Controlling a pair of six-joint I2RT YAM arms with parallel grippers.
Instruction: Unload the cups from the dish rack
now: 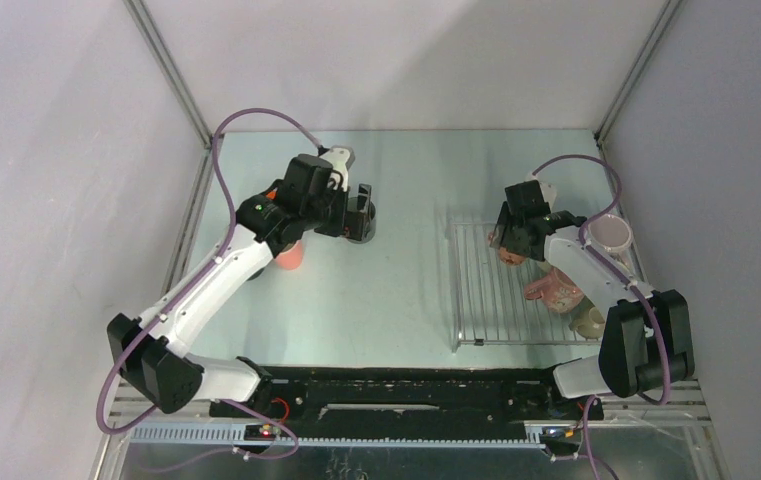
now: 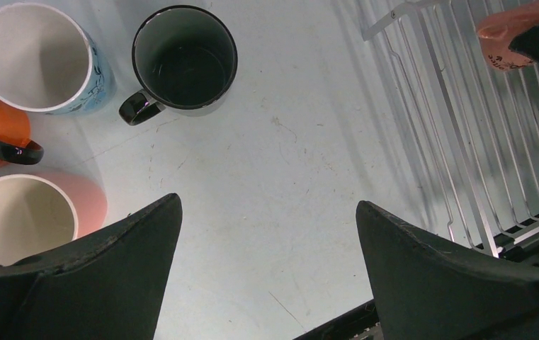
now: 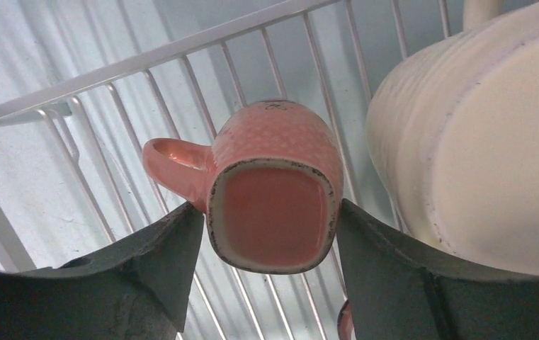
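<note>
In the right wrist view a pink mug (image 3: 280,177) with its base towards the camera and handle to the left sits between the fingers of my right gripper, which is shut on it. Wires of the dish rack (image 1: 458,300) run behind the mug. A second pink mug (image 1: 559,291), a yellowish cup (image 1: 588,323) and a whitish cup (image 1: 611,233) are also in the rack. My left gripper stands open with nothing between its fingers, over bare table. Beyond it is a dark green enamel mug (image 2: 185,60), upright on the table.
At the left stand a blue-and-white mug (image 2: 36,60), an orange mug (image 2: 1,131) and a pink cup (image 2: 40,216). Mid-table between these and the rack is clear. A large pale cup (image 3: 479,142) lies close to the right of the held mug.
</note>
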